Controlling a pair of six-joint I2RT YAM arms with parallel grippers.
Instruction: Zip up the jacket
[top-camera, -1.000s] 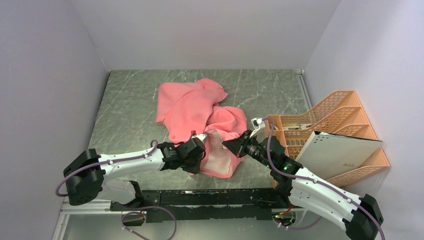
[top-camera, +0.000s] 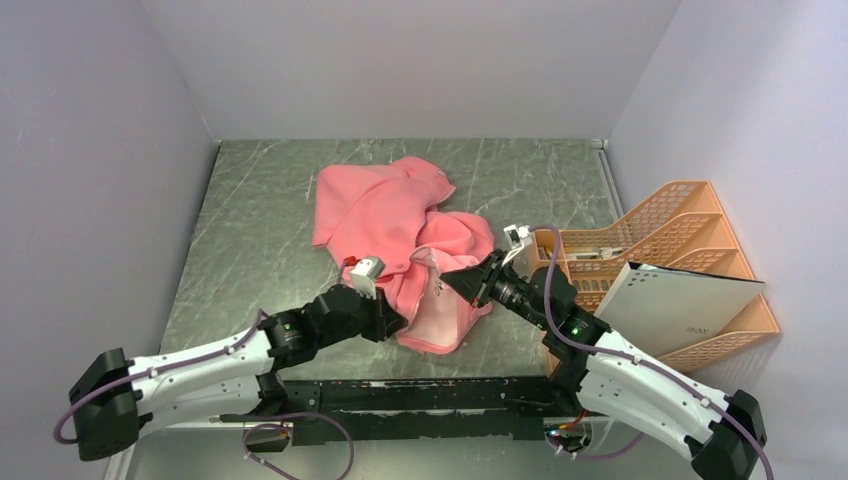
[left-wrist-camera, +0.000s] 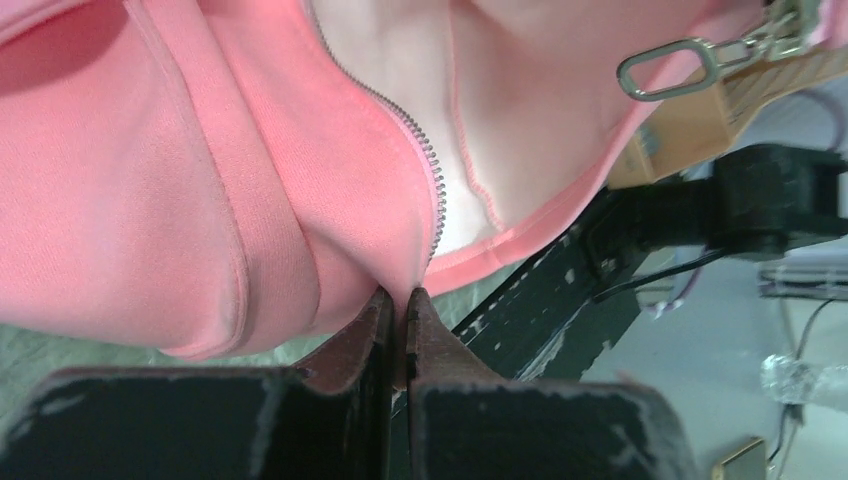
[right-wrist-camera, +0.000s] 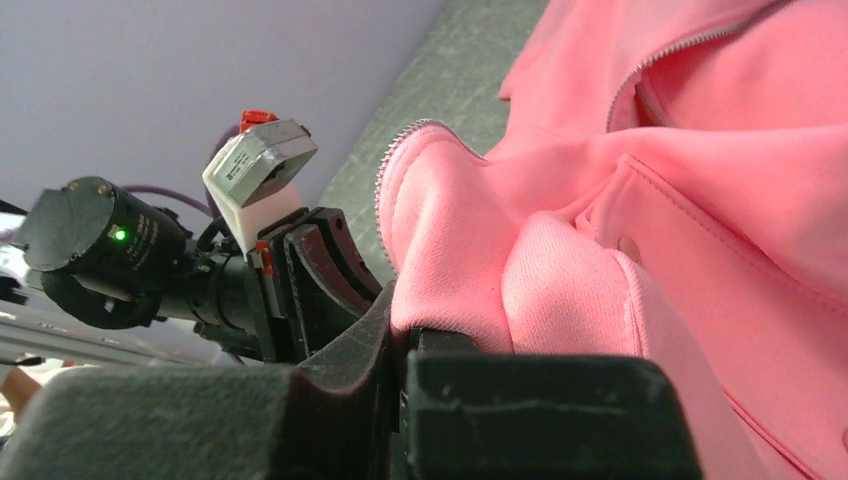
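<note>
The pink jacket (top-camera: 375, 205) lies rumpled on the table, its pale lining showing near the front edge. In the left wrist view a metal-toothed zipper edge (left-wrist-camera: 436, 185) curves down to my left gripper, shut on the jacket's lower corner beside the teeth. A metal zipper pull (left-wrist-camera: 668, 72) hangs at the upper right there, some distance from those fingers. My right gripper is shut with raised jacket cloth at its tips; a toothed edge (right-wrist-camera: 382, 190) arches up beyond it. Whether the two zipper ends meet is hidden.
An orange organizer (top-camera: 680, 225) with a white folder (top-camera: 680, 305) stands at the right, close to the right arm. A dark rail (top-camera: 440, 395) runs along the front. Bare table (top-camera: 255, 220) shows left of the jacket.
My left gripper has swung slightly and its arm has shifted left and toward the front. The right gripper has barely moved, tilting a little. Most of the jacket stays put.
</note>
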